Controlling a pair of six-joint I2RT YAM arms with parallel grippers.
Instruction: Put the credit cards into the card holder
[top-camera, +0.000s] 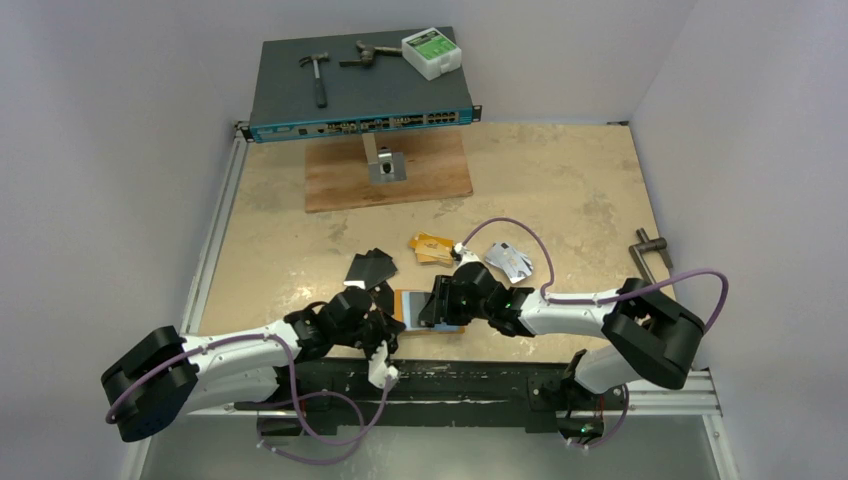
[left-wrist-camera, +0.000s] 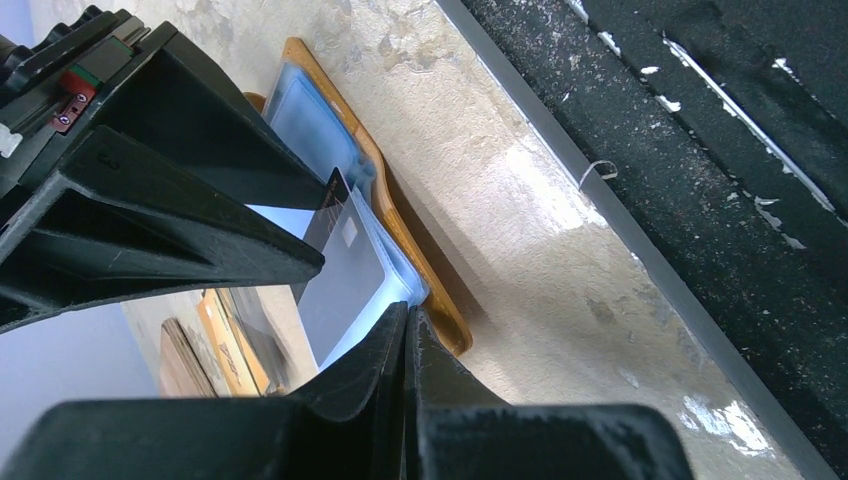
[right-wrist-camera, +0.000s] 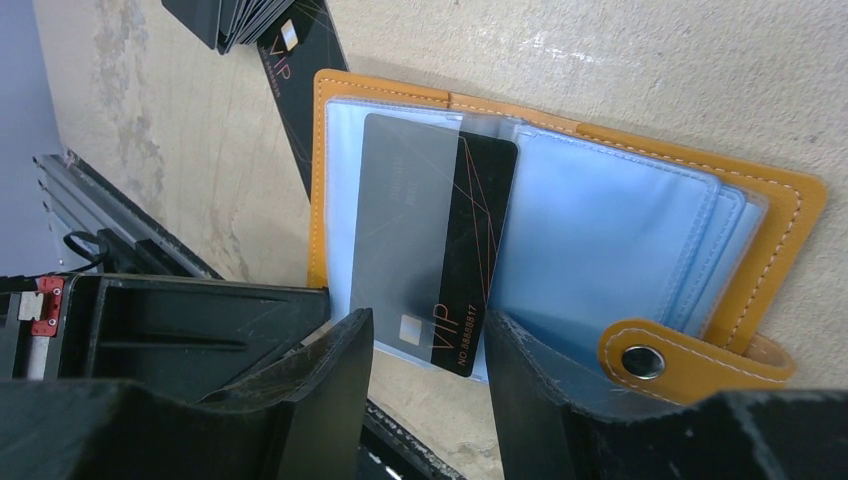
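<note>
The tan-and-blue card holder (right-wrist-camera: 610, 220) lies open on the table. A black VIP card (right-wrist-camera: 475, 250) sits partly inside its left clear pocket; a dark strip on its right side stays outside. My right gripper is part open above the lower part of this card, fingers apart with nothing held between them. In the left wrist view, my left gripper is shut, its tips touching the holder's edge by the sleeve corner; whether the thin edge is pinched cannot be made out.
Black cards (top-camera: 371, 267) lie left of the holder, orange cards (top-camera: 433, 248) behind it, and silver cards (top-camera: 510, 262) behind to the right. A dark rail (left-wrist-camera: 700, 150) runs along the front edge. A wooden board and a rack unit with hammers and a box on it lie further back.
</note>
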